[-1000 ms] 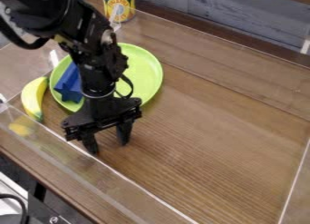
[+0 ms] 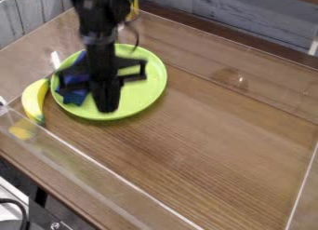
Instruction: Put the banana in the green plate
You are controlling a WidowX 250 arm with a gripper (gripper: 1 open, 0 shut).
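Note:
The yellow banana (image 2: 35,101) lies on the table against the outer left edge of the green plate (image 2: 152,85), not in it. Blurred by motion, my dark gripper (image 2: 106,101) hangs over the left and middle part of the plate. Its fingers are smeared, so whether they stand apart cannot be told. The banana is to the left of the gripper and clear of it. Part of the plate's left side is hidden behind the arm.
A blue object (image 2: 74,97) sits in the plate's left side, partly covered by the gripper. The wooden table (image 2: 230,131) is bare to the right. Clear plastic edging (image 2: 93,171) runs along the near left side. The arm mostly hides a can at the back.
My gripper has risen from low over the table in front of the plate to over the plate, moving away from the near edge. Banana and plate have stayed put.

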